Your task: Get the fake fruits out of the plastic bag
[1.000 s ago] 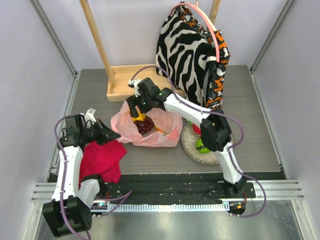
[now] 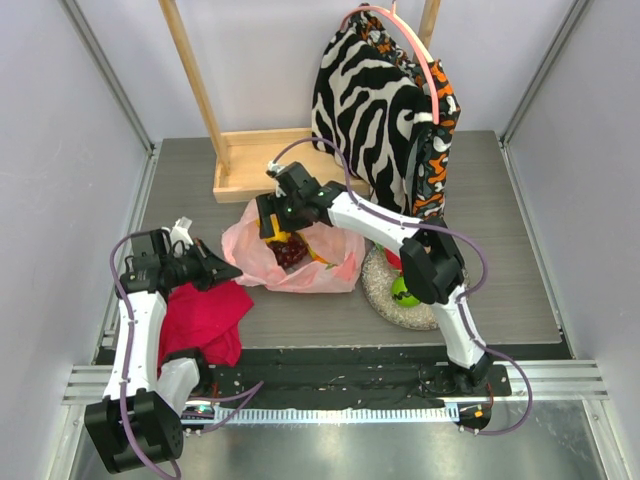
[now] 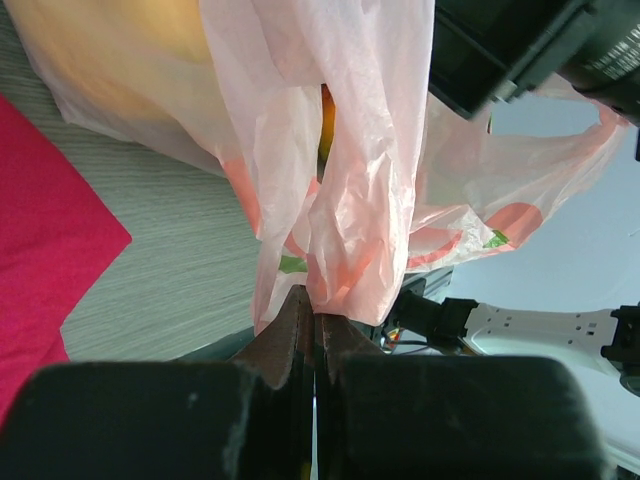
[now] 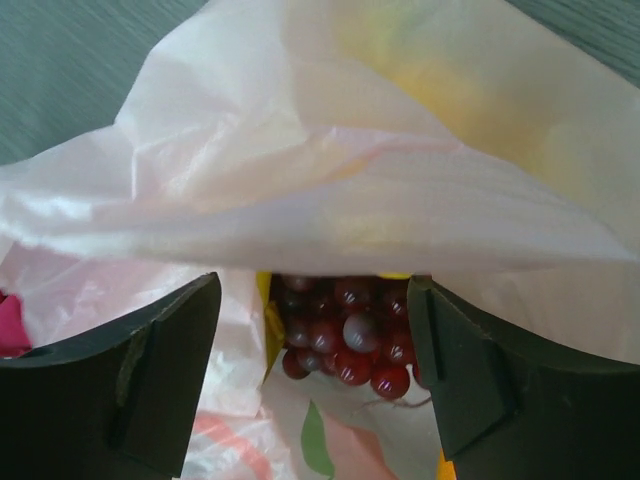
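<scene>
A pink plastic bag [image 2: 320, 270] lies mid-table with dark red grapes [image 2: 288, 252] and a yellow fruit [image 2: 280, 233] inside. My left gripper [image 2: 228, 274] is shut at the bag's left edge; in the left wrist view crumpled plastic [image 3: 355, 220] rises at its tips, though what is between them is hidden. My right gripper [image 2: 270, 222] hangs over the bag's upper left, its fingers apart. In the right wrist view the grapes [image 4: 350, 335] show between the fingers, below a fold of plastic [image 4: 300, 200]; no grip on them shows.
A tray [image 2: 400, 315] with a green fruit [image 2: 404, 292] and a red one sits at right. A red cloth [image 2: 205, 325] lies front left, a wooden box [image 2: 240, 185] behind, a zebra-print bag [image 2: 360, 110] at back right. The table's right end is otherwise clear.
My right gripper has shifted slightly toward the front and right over the bag. The left arm has not visibly moved.
</scene>
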